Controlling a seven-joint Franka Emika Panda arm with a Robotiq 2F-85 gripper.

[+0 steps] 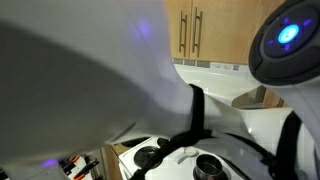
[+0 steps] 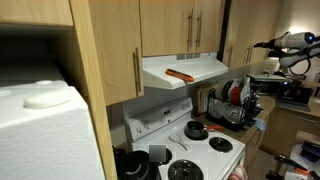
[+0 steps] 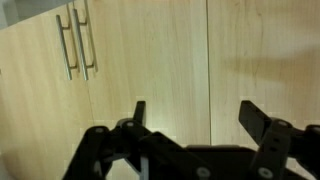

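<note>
In the wrist view my gripper stands open, its two dark fingers well apart with nothing between them. It faces light wooden cabinet doors [image 3: 160, 60]; two metal bar handles [image 3: 75, 45] lie up and to the left of the fingers. Large white arm links fill much of exterior view 1 and hide part of the counter. A dark pot [image 1: 208, 166] stands on the white stove, seen also as a small dark pot [image 2: 196, 131] in exterior view 2.
The white range hood [image 2: 215, 72] has an orange object [image 2: 180, 74] on its front. Below it, the stove [image 2: 205, 158] carries black burners. A dish rack [image 2: 232, 108] stands farther right, and a wooden cabinet side [image 2: 88, 70] rises on the left.
</note>
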